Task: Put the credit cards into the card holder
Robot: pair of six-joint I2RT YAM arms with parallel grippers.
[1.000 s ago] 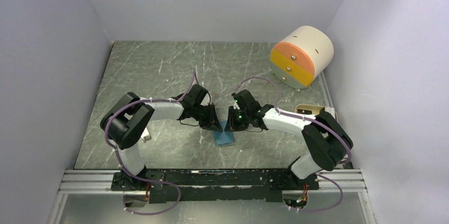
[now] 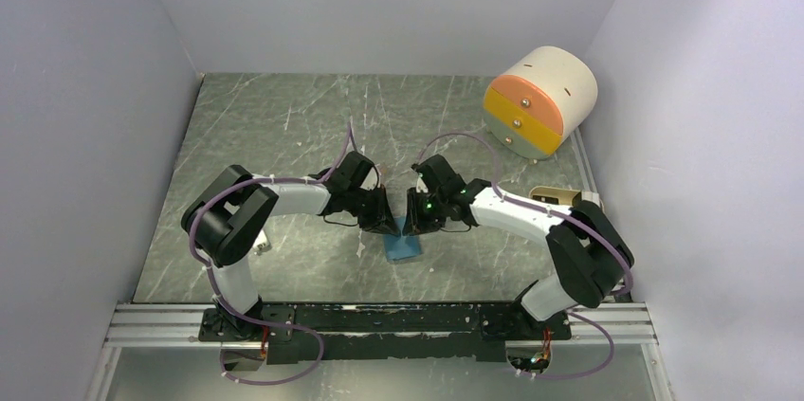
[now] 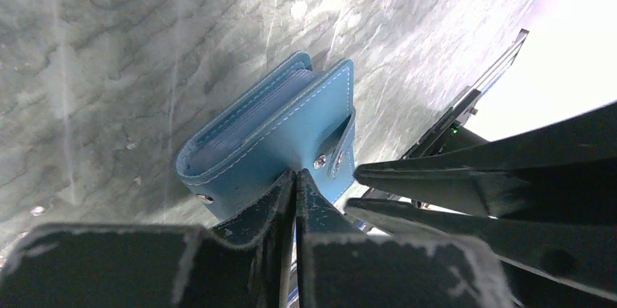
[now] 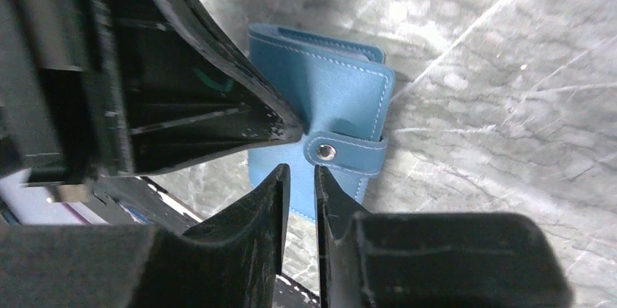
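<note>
The blue card holder (image 2: 403,247) lies on the table at front centre, between my two arms. In the left wrist view the holder (image 3: 251,122) shows stitched covers, pale inner sleeves along its open edge and a snap strap. My left gripper is shut at the cover beside the strap; the pinched part is hidden by its fingers. My right gripper stands part open over the holder near the strap, with nothing gripped in its gap. No loose card can be made out clearly.
A rounded drawer box (image 2: 540,102) in orange, yellow and green stands at the back right. A small tray (image 2: 555,195) sits by the right edge, partly behind my right arm. Some white item (image 2: 262,243) lies by my left arm. Back and middle table are clear.
The right gripper has shifted slightly, and the card holder has slid a touch to the right. My left arm has barely moved.
</note>
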